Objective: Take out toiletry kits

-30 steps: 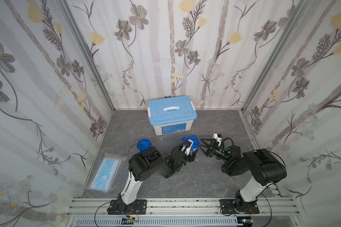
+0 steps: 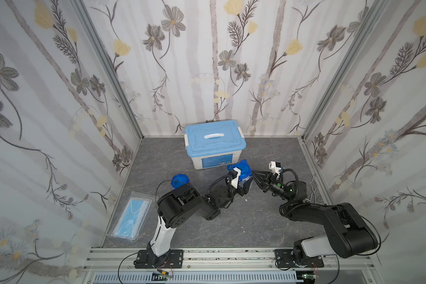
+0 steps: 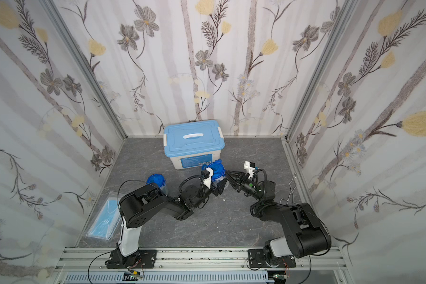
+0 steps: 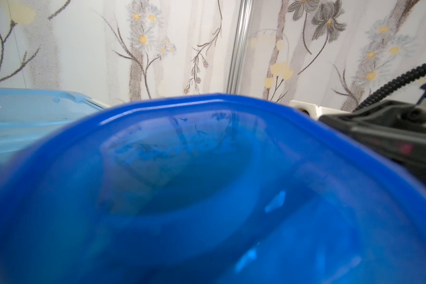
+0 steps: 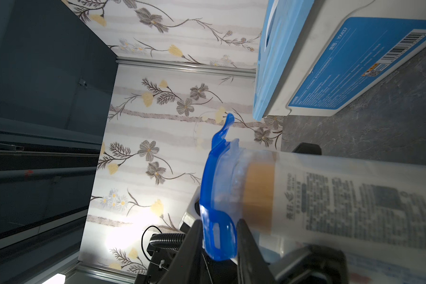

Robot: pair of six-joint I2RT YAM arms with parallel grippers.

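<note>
A clear bottle with printed text and a blue lid is just in front of the storage box. Black fingers of my left gripper show on both sides of its body; whether they press on it cannot be told. In the left wrist view the blue lid fills most of the picture and hides the fingers. At the lid's edge, my right gripper is shut on the small blue tab, one finger on each side. The lid lies closed over the bottle's mouth.
Behind stands a storage box with its light blue lid on. Another blue-lidded bottle is behind the left arm. A clear pack of blue masks lies at the front left. A thin wire object lies on the floor near the right wall.
The right gripper has moved up at the lid's edge, its fingers closing together, while its upper arm swung outward and toward the front. The bottle and left gripper shifted slightly right.
</note>
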